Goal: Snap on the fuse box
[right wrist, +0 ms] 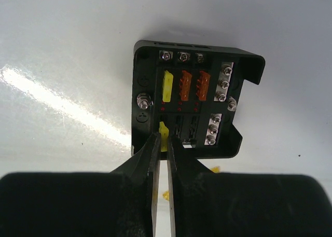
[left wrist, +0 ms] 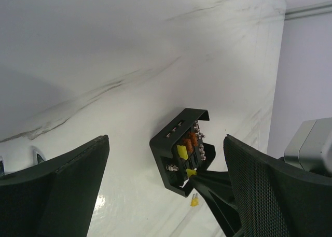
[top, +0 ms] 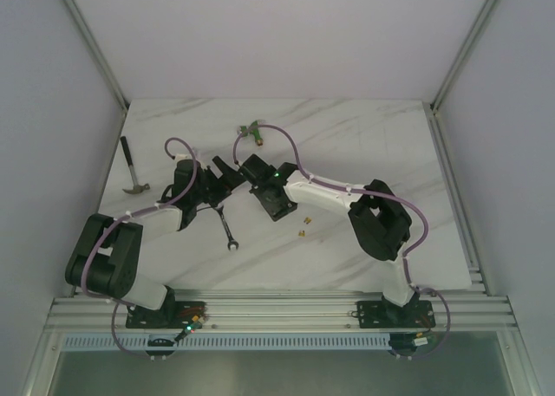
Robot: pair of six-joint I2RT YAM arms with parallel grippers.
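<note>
The black fuse box [right wrist: 140, 81] [left wrist: 171, 138] lies on the marble table with orange fuses [right wrist: 184, 84] and a yellow fuse [right wrist: 167, 85] in it. A second yellow fuse [right wrist: 163, 134] sits in the lower row, right at the fingertips of my right gripper, which are close together over the box; whether they grip that fuse I cannot tell. My left gripper [top: 225, 174] is open with nothing between its fingers, off to the box's upper left.
Loose yellow fuses [top: 302, 233] lie near the box. A wrench [top: 227, 227], a hammer [top: 132, 172] and a green-handled tool [top: 253, 132] lie around the arms. The table's right side is clear.
</note>
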